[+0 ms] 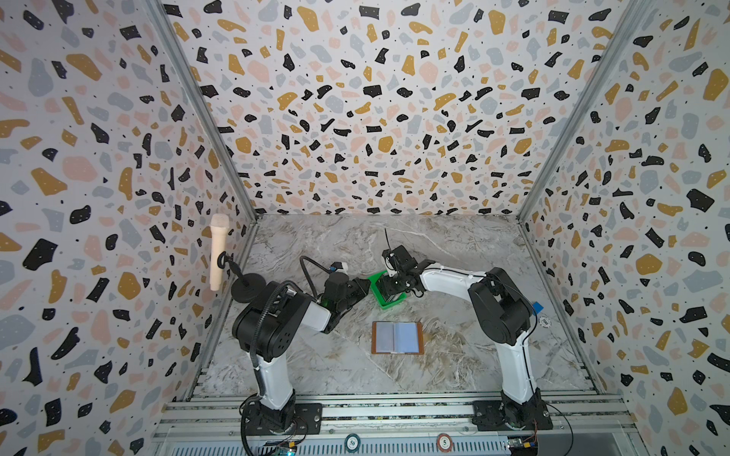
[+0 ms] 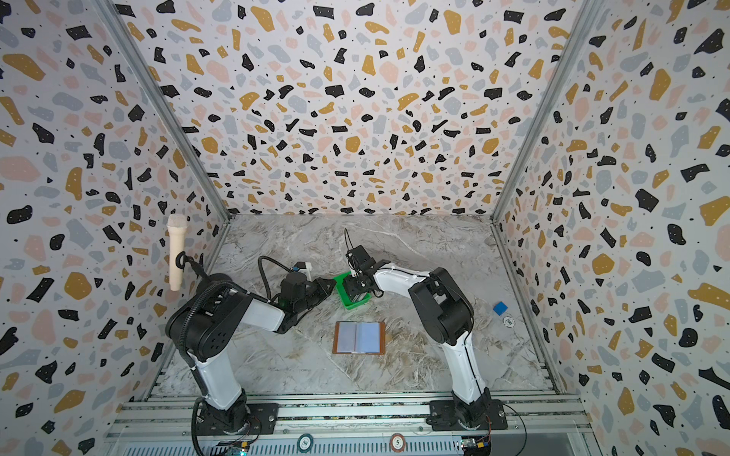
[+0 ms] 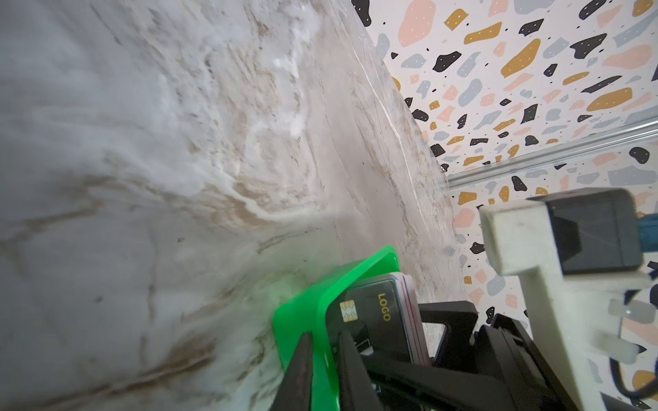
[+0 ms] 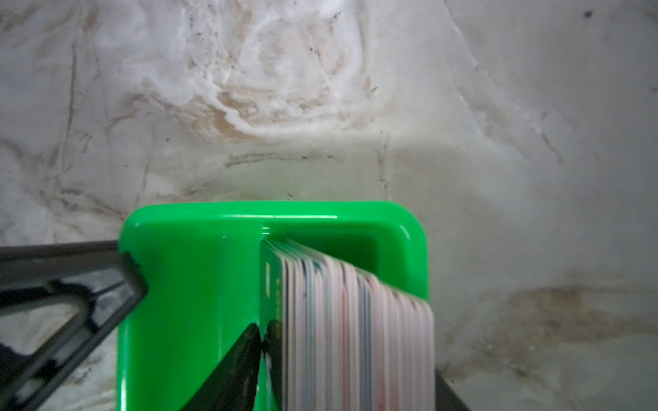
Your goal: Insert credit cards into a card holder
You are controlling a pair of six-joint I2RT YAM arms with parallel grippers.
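Observation:
A stack of cards (image 4: 346, 328) stands on edge inside a green tray (image 1: 377, 292); the front card is black with a gold chip (image 3: 370, 311). My right gripper (image 2: 356, 287) is shut on the stack, its fingertips at either side. My left gripper (image 2: 329, 287) is at the tray's left, its fingers (image 3: 349, 376) at the tray wall, part open. An open card holder (image 1: 397, 337) with clear sleeves lies in front of the tray.
A blue block (image 2: 499, 307) and a small round object (image 2: 508, 321) lie at the far right. A black stand (image 1: 248, 287) is at the left. The table's back is clear.

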